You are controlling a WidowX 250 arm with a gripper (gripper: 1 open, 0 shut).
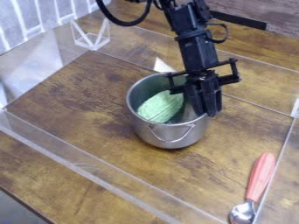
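A steel pot (170, 131) with a wire handle stands on the wooden table, holding a light green ribbed object (158, 107). The black arm comes down from the top, and its gripper (205, 103) is at the right side of the pot's rim. The fingertips are partly hidden by the arm and pot; the pot is held by its right rim, and the gripper looks shut.
An ice-cream scoop with a pink handle (260, 175) lies at the lower right. A pale object partly shows behind the pot. Clear low barriers edge the wooden table (82, 105); its left part is free.
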